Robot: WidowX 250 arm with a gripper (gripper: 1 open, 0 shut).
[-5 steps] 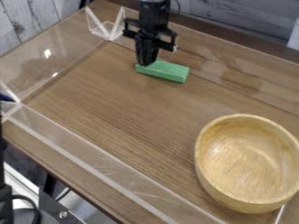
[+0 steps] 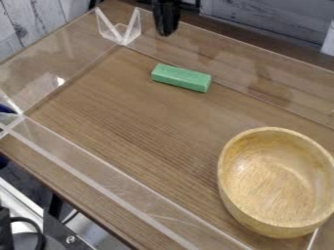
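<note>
My black gripper (image 2: 166, 25) is at the top edge of the view, mostly cut off, above and behind a green rectangular block (image 2: 182, 77). The block lies flat on the wooden table (image 2: 124, 137), apart from the gripper. The gripper's tips are small and dark; nothing shows held in them.
A large round pale wooden bowl (image 2: 275, 182) stands at the lower right. A clear plastic piece (image 2: 119, 26) is at the upper left, with clear strips along the left edge. The middle and lower left of the table are free.
Since a second ago my gripper has drawn up and back from the green block to the top edge of the view. The block stays in about the same place.
</note>
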